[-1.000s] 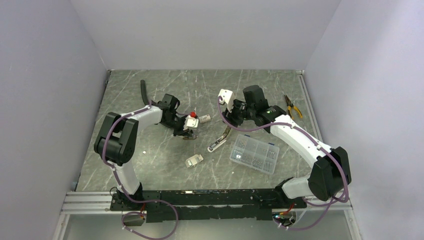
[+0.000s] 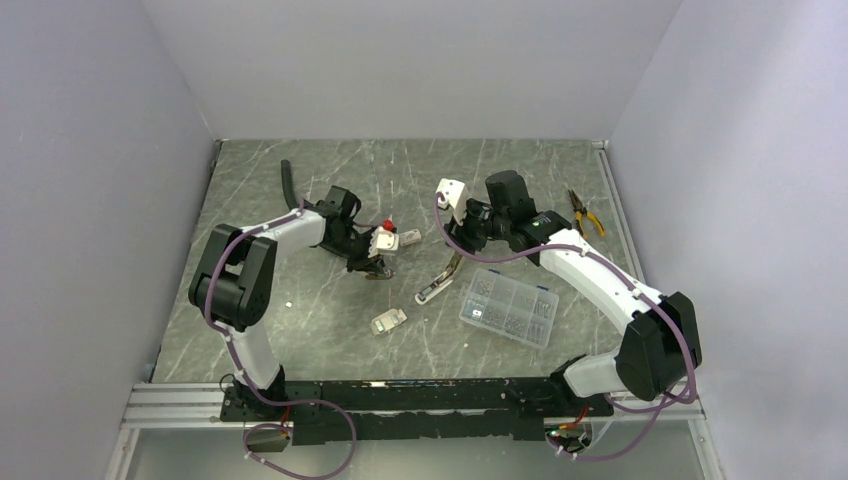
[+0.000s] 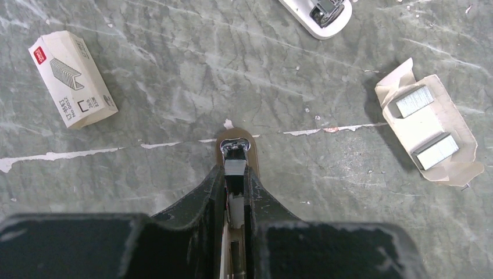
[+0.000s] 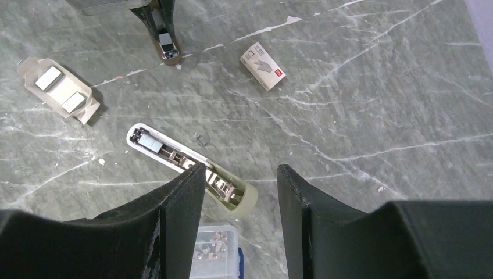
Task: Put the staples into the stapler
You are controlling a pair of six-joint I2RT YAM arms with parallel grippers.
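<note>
My left gripper is shut on a small grey metal block [image 3: 235, 167], which looks like a staple strip. It is over the brown stapler [image 3: 235, 134], near its chrome-tipped end. The fingers cover much of that stapler, and I cannot tell whether the block touches its channel. A second stapler [image 4: 160, 136], with a white base and olive end, lies open with a silvery strip in its channel. High above its olive end my right gripper hangs open, empty. Two staple blocks [image 4: 73, 102] rest in a torn carton [image 4: 89, 110].
A closed staple box [image 3: 72, 81] lies behind the brown stapler. The clear compartment case [image 2: 510, 308] sits at the front right, close to the white-based stapler. Yellow-handled pliers [image 2: 586, 214] lie by the right edge. A loose bent staple [image 4: 202, 140] is beside the open stapler.
My left gripper has shifted very slightly to the right and toward the back. The right arm, staplers and boxes look unmoved.
</note>
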